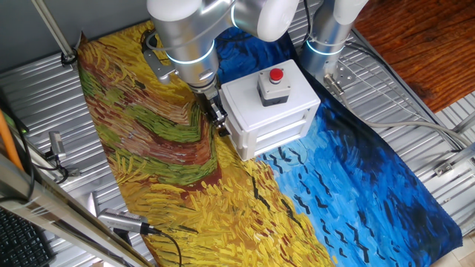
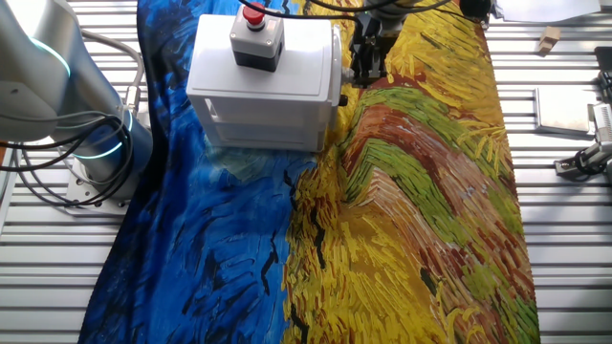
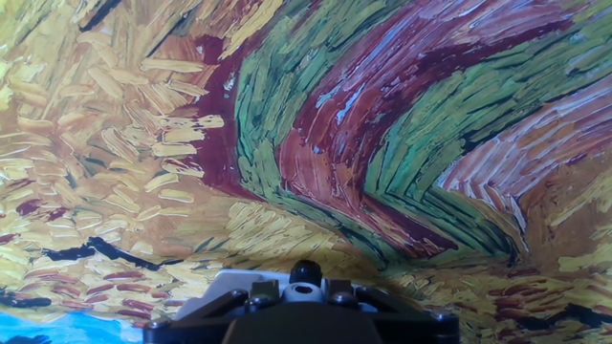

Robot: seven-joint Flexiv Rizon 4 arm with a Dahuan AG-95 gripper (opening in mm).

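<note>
A white drawer cabinet (image 1: 260, 111) stands on the painted cloth, with an emergency-stop box (image 1: 274, 93) on its top. My gripper (image 1: 222, 127) reaches down close beside the cabinet's left face as exterior view 1 sees it. From the opposite side, the gripper (image 2: 367, 73) is at the cabinet's right face, where a small dark knob (image 2: 343, 99) sticks out. At the bottom of the wrist view, a black round knob (image 3: 306, 270) shows at the fingertips, with a pale cabinet edge (image 3: 229, 283) behind. Whether the fingers press on anything is hidden.
The patterned cloth (image 1: 223, 215) is bare in front of the cabinet. The arm base (image 1: 326, 48) stands behind it. A cabled device (image 1: 125, 221) lies at the lower left; small items, including a brown block (image 2: 549, 38), sit off the cloth.
</note>
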